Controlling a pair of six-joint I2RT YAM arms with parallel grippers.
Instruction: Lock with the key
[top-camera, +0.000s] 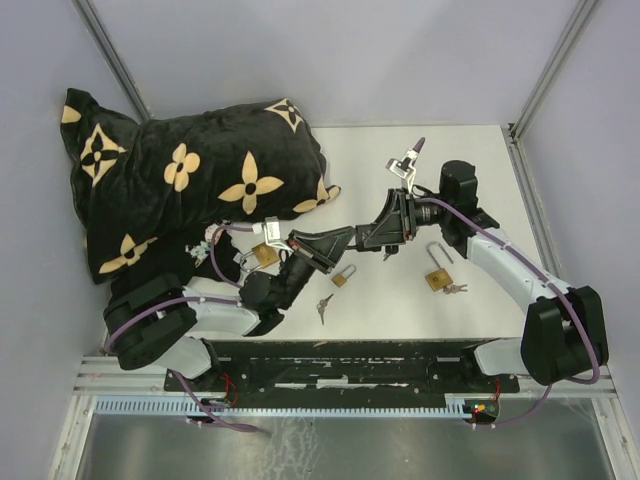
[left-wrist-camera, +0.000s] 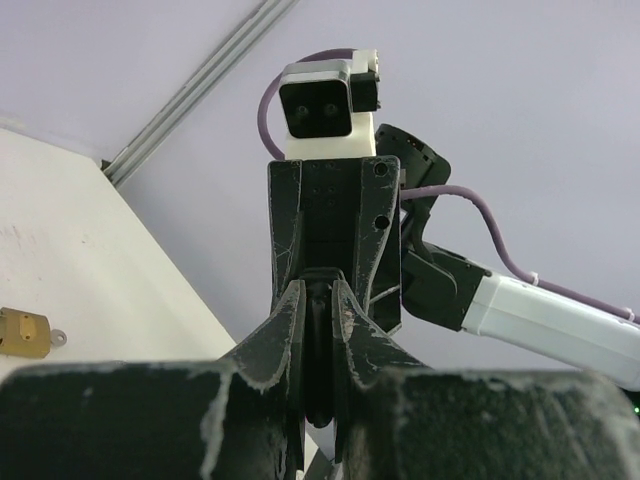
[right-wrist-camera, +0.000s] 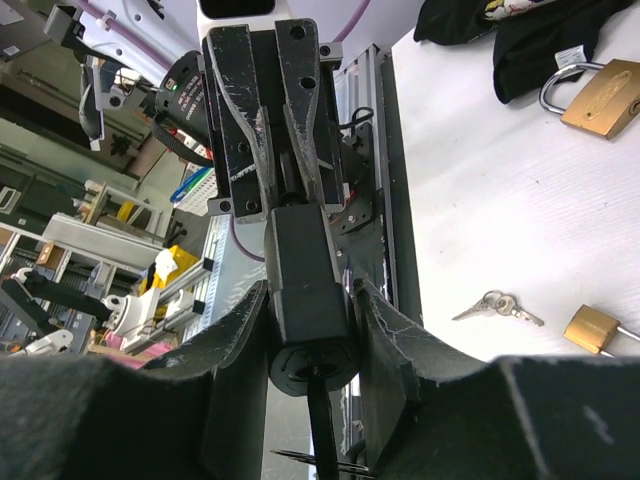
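Above the table's middle, my two grippers meet end to end. The right gripper is shut on a black block (right-wrist-camera: 305, 265), whose kind I cannot tell. At the block's far end, the left gripper is shut on a narrow dark piece (left-wrist-camera: 319, 350); whether a key is there is hidden. Brass padlocks lie on the table: a large one at the right (top-camera: 438, 280), a small one near the middle (top-camera: 343, 275), and one at the left (top-camera: 265, 254) partly behind the left arm. Loose keys (top-camera: 323, 307) lie below the small padlock.
More keys (top-camera: 455, 288) lie beside the right-hand padlock. A dark plush cloth with flowers (top-camera: 205, 160) fills the back left. Bare white table (top-camera: 460, 140) shows at the back right.
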